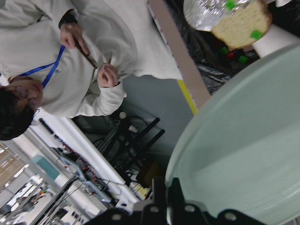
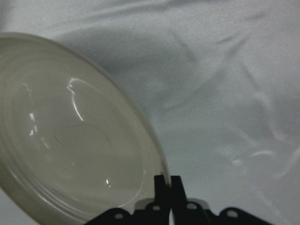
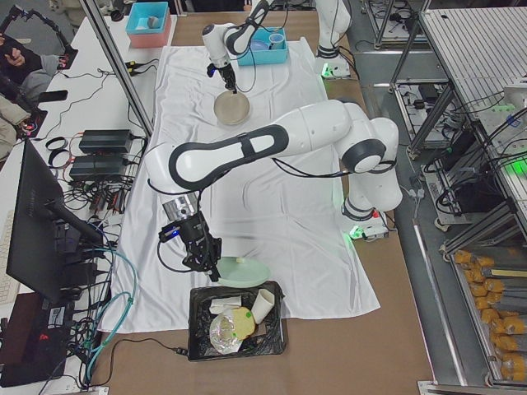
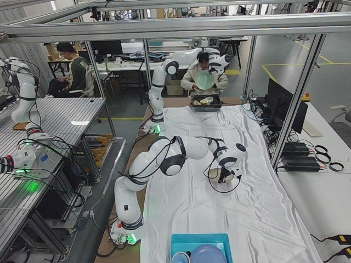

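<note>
My left gripper is shut on the rim of a pale green plate (image 1: 239, 145), held up near the black-lined bin (image 3: 277, 329). The bin holds bread (image 1: 239, 28), crumpled foil (image 1: 201, 14), a white cup (image 1: 269, 42) and small green pieces. My right gripper is shut on the rim of a beige dish (image 2: 84, 126) over the white cloth (image 2: 234, 93) at the other end of the table.
A blue tub (image 4: 200, 236) with dishes stands near the right arm's base. A monitor (image 3: 37, 222) and cables line one side. A person (image 1: 84, 61) is beyond the bin. The cloth's middle is clear.
</note>
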